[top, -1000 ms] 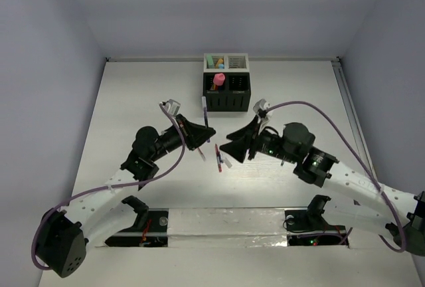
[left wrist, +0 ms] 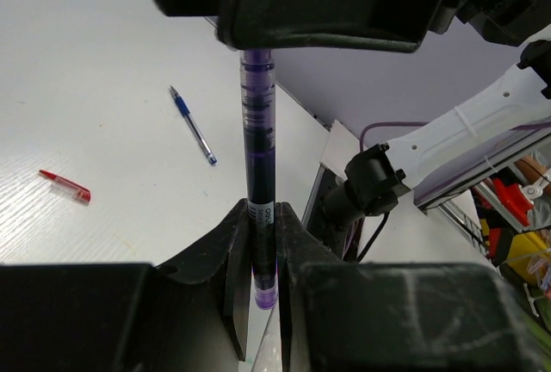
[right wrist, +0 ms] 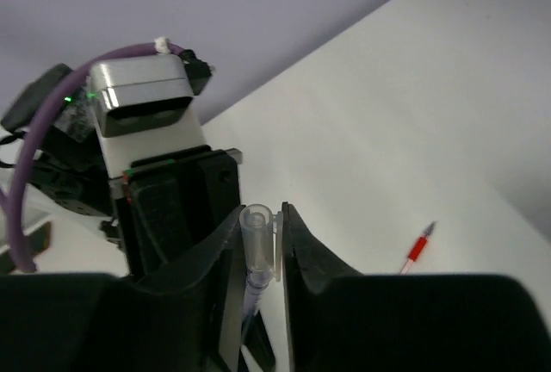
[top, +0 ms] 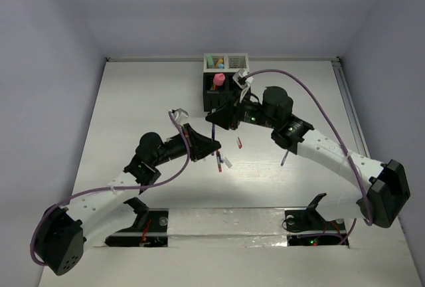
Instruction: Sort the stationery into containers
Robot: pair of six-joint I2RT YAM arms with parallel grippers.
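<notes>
An upright purple pen [left wrist: 260,148] is held by my left gripper [top: 212,145], which is shut on it near its lower end. My right gripper [top: 219,115] is over the pen's top, its fingertips at the clear upper end [right wrist: 256,238]; whether they grip it I cannot tell. A red pen cap [left wrist: 65,186] and a blue pen [left wrist: 189,122] lie on the table. A red pen [right wrist: 416,250] shows in the right wrist view. More pens and small pieces [top: 226,162] lie below the grippers.
A black and grey compartment organizer [top: 226,62] with stationery stands at the back centre, just behind my right gripper. The table's left and right sides are mostly clear.
My right arm has moved up and back to the pen's top. The left gripper with the pen has shifted slightly right and toward the front.
</notes>
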